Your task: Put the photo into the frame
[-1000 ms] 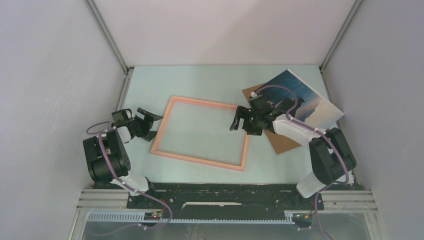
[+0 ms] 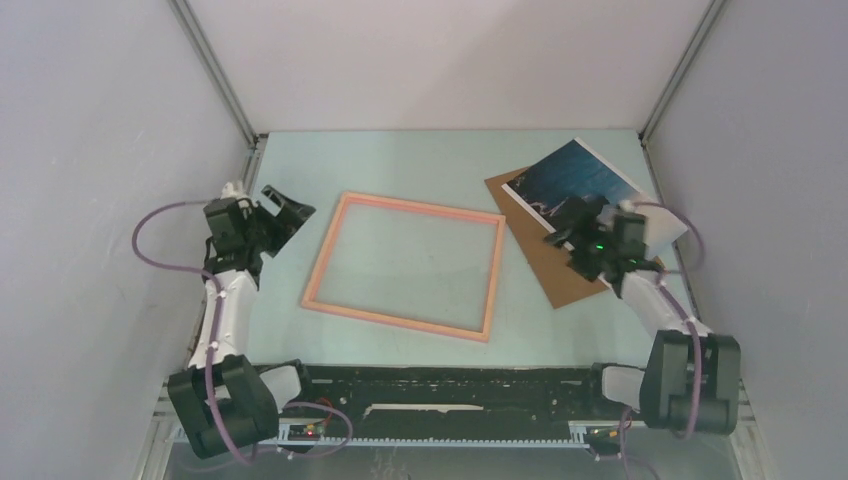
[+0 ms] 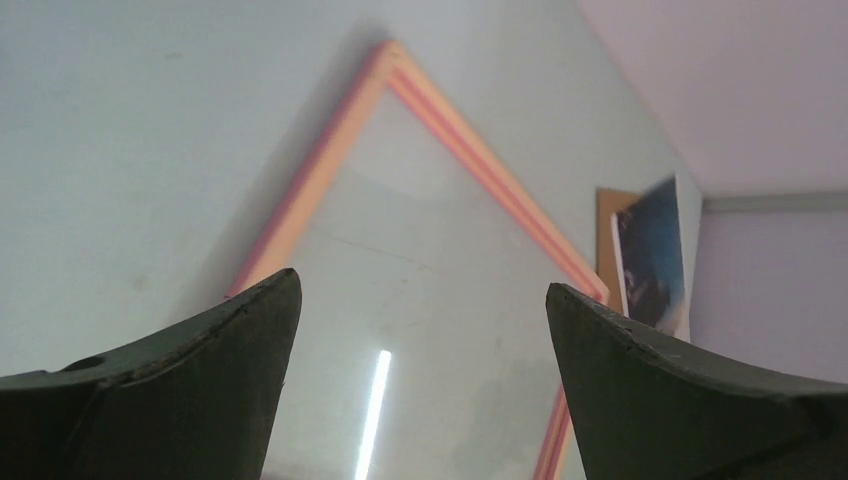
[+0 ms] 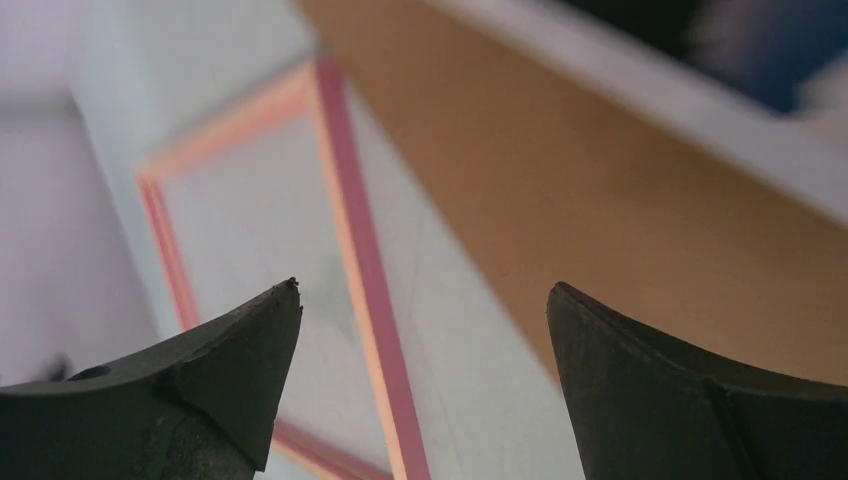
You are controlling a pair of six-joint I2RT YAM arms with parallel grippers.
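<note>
The pinkish wooden frame (image 2: 495,275) lies flat and slightly turned in the middle of the table, with a clear pane inside its border. To its right the photo (image 2: 560,175), dark blue with a white margin, lies askew over a brown backing board (image 2: 555,285). My right gripper (image 2: 565,250) is above the board and the photo's lower left edge, open and holding nothing; the arm hides part of the photo. Left of the frame, my left gripper (image 2: 290,205) hovers open and empty. Its fingers (image 3: 180,390) stand wide apart in the left wrist view.
Bare table (image 2: 440,160) stretches behind the frame, and a narrower clear strip runs in front of it. Walls close in on both sides and at the back. The board's left corner comes close to the frame's right side.
My right gripper has swung rightward from the frame's right side to over the board and photo. The left gripper has shifted slightly left and away from the front. Frame, photo and board have stayed put.
</note>
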